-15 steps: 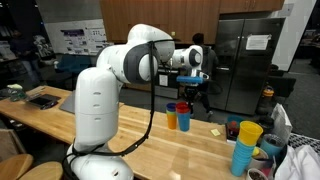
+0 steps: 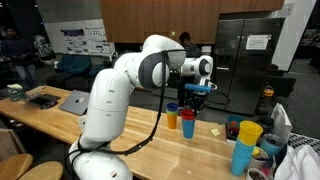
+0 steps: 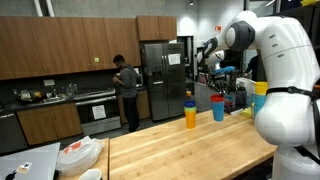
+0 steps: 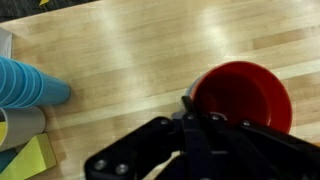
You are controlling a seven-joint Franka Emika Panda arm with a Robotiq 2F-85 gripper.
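Observation:
A red cup (image 2: 187,114) sits inside a blue cup (image 2: 188,129), and my gripper (image 2: 187,104) is shut on their rim. Looking down in the wrist view, the red cup's open mouth (image 4: 250,92) fills the space right of the fingers, one finger hidden inside it. The blue cup is out of sight there. In exterior view 2 the blue cup (image 3: 218,111) hangs upright below the gripper; whether its base touches the table I cannot tell. Left of it stands an orange-yellow cup (image 2: 172,122) with a blue cup's rim showing at its top.
A stack of light blue cups (image 2: 240,160) with yellow cups (image 2: 249,131) on top stands at the table's right, beside a cluttered group of bowls and cups (image 2: 268,150). A white bag (image 2: 302,160) lies at the far right. The wooden table (image 2: 165,160) is bare in front.
My gripper has moved slightly right and toward the camera in exterior view 1, carrying the red and blue cups along. The orange-yellow cup has stayed in place.

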